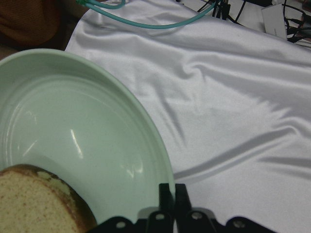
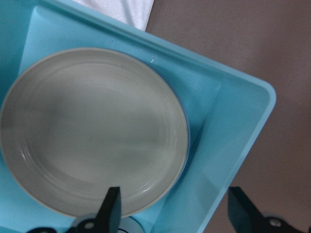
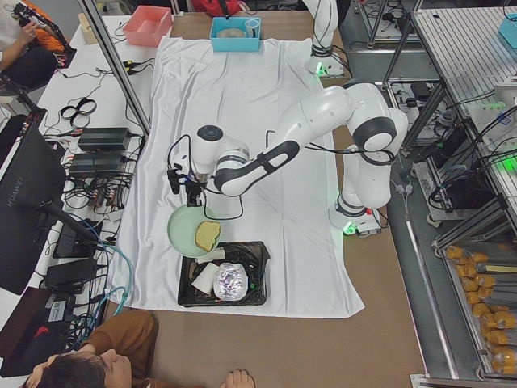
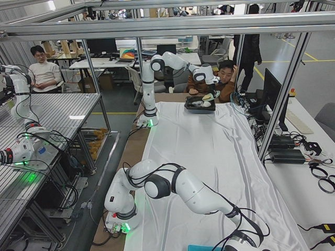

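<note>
A pale green plate (image 1: 87, 126) holds a round piece of bread (image 1: 34, 204); in the left camera view it sits just above the black tray. My left gripper is shut on the plate's rim at its edge, beside the bread. My right gripper stands open over a blue bin (image 2: 233, 111) holding a grey plate (image 2: 92, 126), with one finger over the plate and the other outside the bin's wall.
A black tray (image 3: 254, 287) with a foil bowl (image 3: 230, 281) and white items stands at the near end of the white cloth (image 3: 275, 202). The middle of the cloth is clear. A person sits at the near edge.
</note>
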